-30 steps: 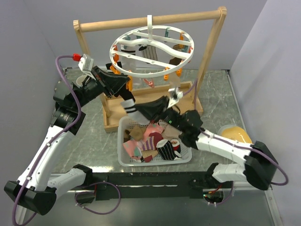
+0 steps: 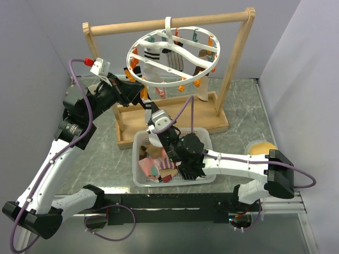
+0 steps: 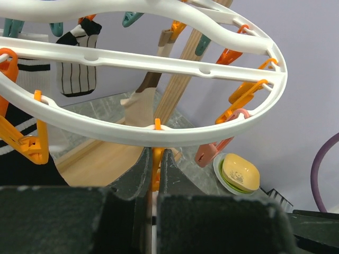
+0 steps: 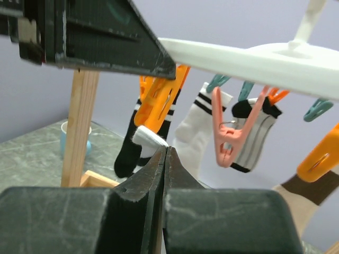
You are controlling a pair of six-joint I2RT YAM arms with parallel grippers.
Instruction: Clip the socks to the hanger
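The white round hanger (image 2: 172,80) hangs from the wooden rack, with socks and coloured clips on it. My left gripper is shut on an orange clip (image 4: 157,103) at the hanger's near-left rim. My right gripper is below that clip, shut, with the white cuff of a sock (image 4: 148,136) at its fingertips, just under the clip; how firmly it holds it is hard to tell. A black striped sock (image 4: 128,153) and a white striped sock (image 4: 193,127) hang behind.
A basket of socks (image 2: 137,174) sits below on the counter. A yellow bowl (image 3: 241,169) is at the right. The wooden posts (image 2: 235,63) flank the hanger.
My right gripper has swung up and left to under the left gripper, carrying the white sock to the clip. The left arm has shifted slightly, and the hanger has turned a little.
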